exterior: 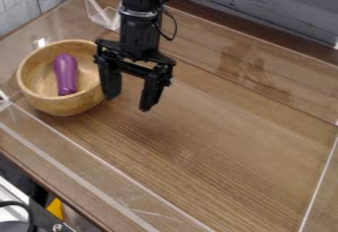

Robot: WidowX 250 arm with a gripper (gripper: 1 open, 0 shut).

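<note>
A black robot arm [137, 34] reaches down from the top centre to my gripper [134, 83], which is open low over the wooden table, its two dark fingers spread apart with nothing seen between them. Left of it sits a tan wooden bowl [82, 101] holding an elongated purple object [65, 74], apart from the gripper.
The wooden table [231, 147] is clear to the right and in front of the gripper. A pale wall edge [278, 4] runs along the back right. Black and yellow items lie at the bottom left corner.
</note>
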